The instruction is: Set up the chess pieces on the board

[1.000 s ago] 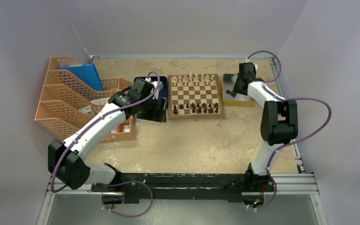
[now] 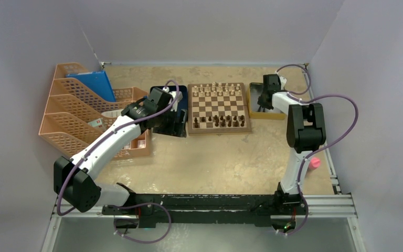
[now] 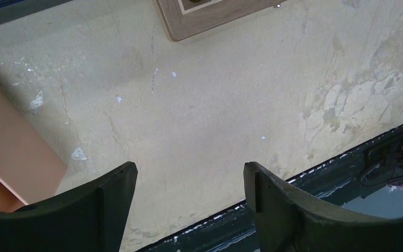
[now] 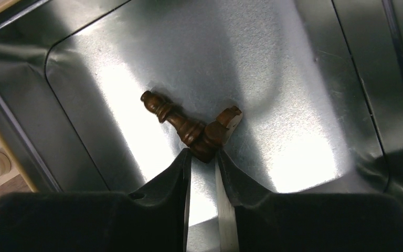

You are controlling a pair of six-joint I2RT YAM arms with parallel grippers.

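The chess board (image 2: 219, 108) carries pale pieces (image 2: 208, 93) along its far side and dark pieces (image 2: 222, 124) along its near side. In the right wrist view two dark pieces, a tall one (image 4: 176, 119) and a shorter one (image 4: 220, 126), lie on their sides in the metal tray (image 4: 273, 58), touching at one end. My right gripper is down at them, its fingers narrowly apart at their meeting end; firm contact cannot be made out. Left of the board, my left gripper stands open over bare table, nothing between its fingers.
A dark blue tray (image 2: 184, 101) lies partly under the left arm. An orange-tan organiser (image 2: 73, 113) fills the left side. A pink object (image 2: 314, 164) stands by the right arm. The table in front of the board (image 2: 220, 163) is clear.
My right gripper has moved left and down over the dark pieces in the tray. The left arm and the pieces on the board stay where they were.
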